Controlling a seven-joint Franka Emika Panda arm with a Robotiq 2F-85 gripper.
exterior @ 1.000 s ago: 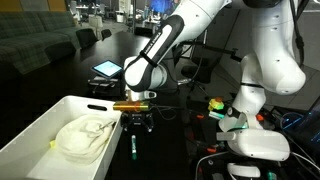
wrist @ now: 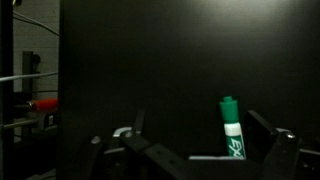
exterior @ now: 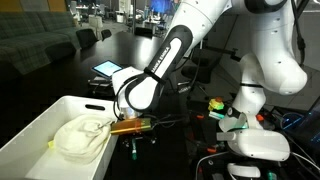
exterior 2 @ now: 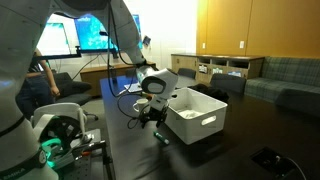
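Observation:
A green-and-white marker (wrist: 233,139) lies on the dark table, near the right finger in the wrist view; its lower end runs down toward the bottom edge. My gripper is open with its two fingers spread wide, and nothing is clasped. From the first exterior view, the gripper (exterior: 131,127) hangs above the table just behind the marker (exterior: 134,150). The second exterior view has the marker (exterior 2: 161,138) on the table just below and to the right of the gripper (exterior 2: 153,112).
A white open box (exterior 2: 196,128) stands close beside the arm, with a pale cloth (exterior: 82,138) inside it. Cables and small colored items (exterior: 215,105) lie by the robot's base. Bare table (exterior 2: 235,155) spreads in front of the box.
My gripper has come lower and shifted slightly left in the first exterior view, nearer the marker. It stays open, and the marker lies where it was.

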